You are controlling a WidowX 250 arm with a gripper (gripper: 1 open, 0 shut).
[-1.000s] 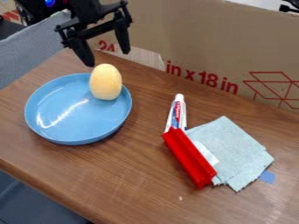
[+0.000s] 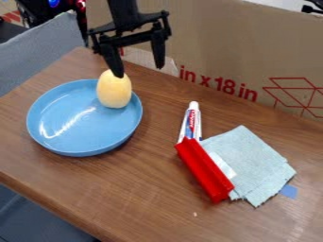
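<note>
My black gripper [image 2: 136, 59] hangs open at the top of the camera view, its fingers above and to the right of a yellow egg-shaped object [image 2: 113, 92]. That object rests on the right part of a blue plate [image 2: 66, 127] at the left of the wooden table.
A white toothpaste tube [image 2: 192, 123], a red box [image 2: 206, 172] and a folded pale cloth [image 2: 259, 161] lie on the right. A cardboard panel [image 2: 246, 47] runs along the back. The table's front middle [image 2: 139, 198] is bare.
My gripper has moved right and down, heading off past the yellow object. The objects on the table look unmoved.
</note>
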